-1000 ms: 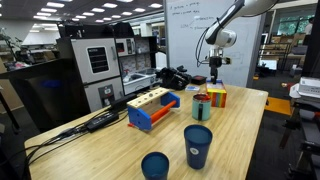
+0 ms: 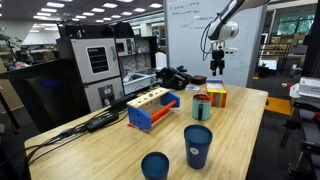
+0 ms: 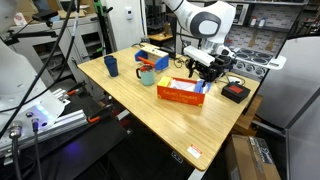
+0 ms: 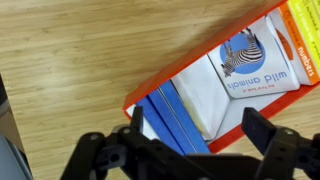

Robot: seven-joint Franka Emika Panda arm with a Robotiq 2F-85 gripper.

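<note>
A red box [image 3: 179, 95] holds several small books and stands on the wooden table. In the wrist view a zebra book [image 4: 243, 55] lies face up in it, with a yellow numbers book [image 4: 303, 40] at one end. Blue book spines [image 4: 178, 122] line the other end. Over this box hangs my gripper, its fingers wide apart and nothing visible between them. The blue spines show in the gap, lower down. From exterior view 1 the arm [image 2: 222, 38] is at the table's far end, above and behind the box [image 2: 216, 97].
Dark blue cups [image 2: 198, 146] stand at the table's near end in exterior view 1. Between them and the box are a green mug [image 2: 201, 108] and a blue-and-wood rack [image 2: 153, 108]. A black tray [image 3: 236, 92] sits beside the box. Bare tabletop [image 3: 180, 130] lies in front.
In exterior view 1 my arm has risen and shifted slightly right, away from the box. The box and the other table items have not moved.
</note>
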